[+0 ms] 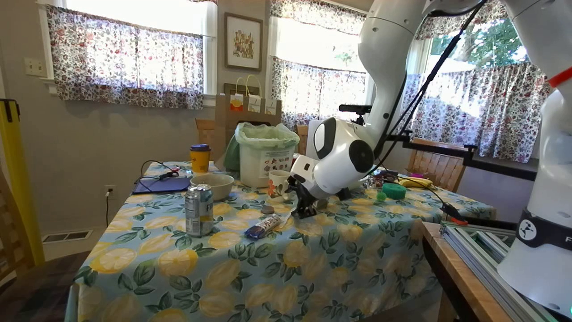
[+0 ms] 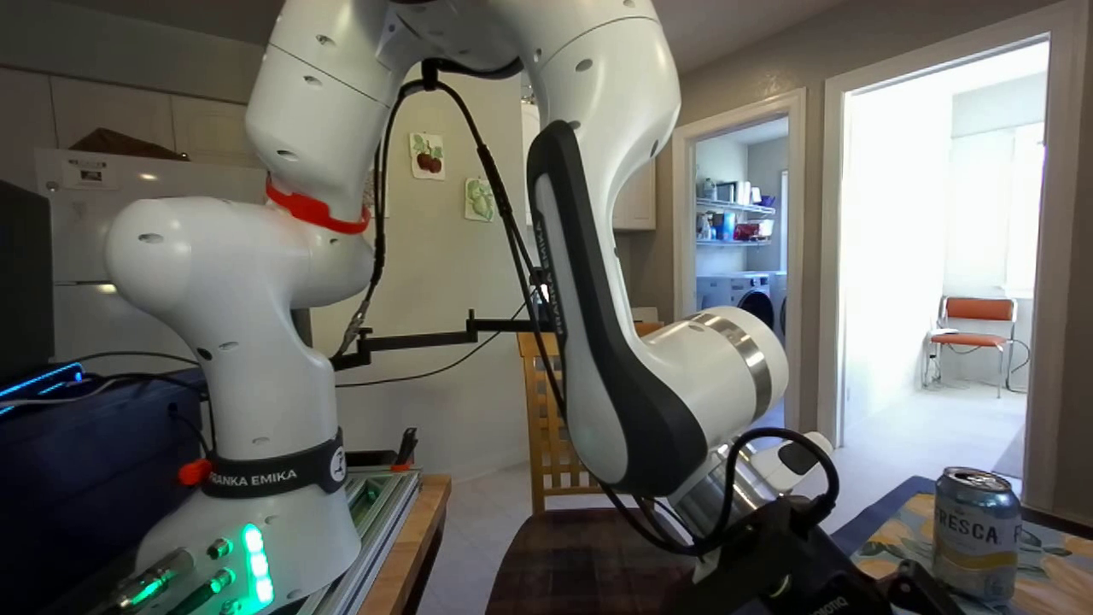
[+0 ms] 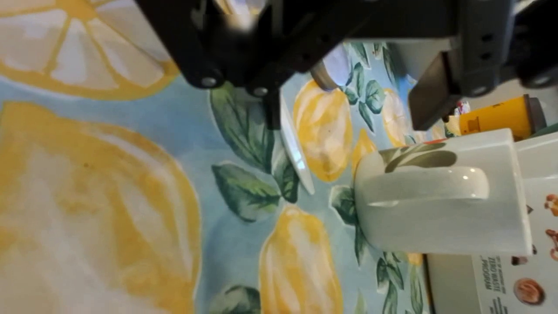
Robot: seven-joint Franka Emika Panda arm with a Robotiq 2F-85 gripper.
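Note:
My gripper [image 1: 303, 203] hangs low over the lemon-print tablecloth, its fingers spread apart. In the wrist view one dark finger [image 3: 272, 110] lies next to a thin white utensil [image 3: 296, 149], probably a handle; I cannot tell whether they touch. The other finger [image 3: 431, 97] stands well off to the right, close to the white mug [image 3: 444, 204]. No object shows gripped between them. Just left of the gripper lies a blue-and-white wrapped bar [image 1: 263, 226], with part of the utensil between. The mug [image 1: 279, 185] is behind, partly hidden by my hand.
A silver can [image 1: 199, 210] and a pale bowl [image 1: 216, 186] stand to the left. Behind are a lined white bin [image 1: 262, 161] and a yellow cup [image 1: 200, 159]. A small grey disc [image 1: 267, 209] lies near the bar. The front tablecloth is clear.

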